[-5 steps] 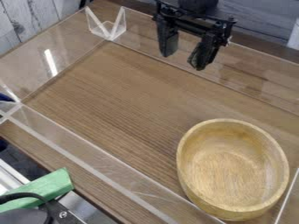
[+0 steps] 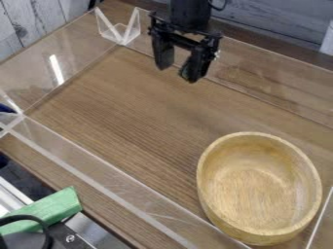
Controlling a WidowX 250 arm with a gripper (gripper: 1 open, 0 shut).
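My black gripper [image 2: 182, 53] hangs over the back middle of the wooden surface in the camera view, its two dark finger assemblies apart and open, with nothing visible between them. A round pale wooden bowl [image 2: 258, 185] sits at the front right, well apart from the gripper.
A green object [image 2: 37, 210] lies at the front left, outside a clear plastic wall. A white wire-like piece [image 2: 120, 27] stands at the back left. The middle and left of the wooden surface are bare.
My gripper has moved left across the back of the surface, from right of centre toward the middle. The bowl has stayed in place.
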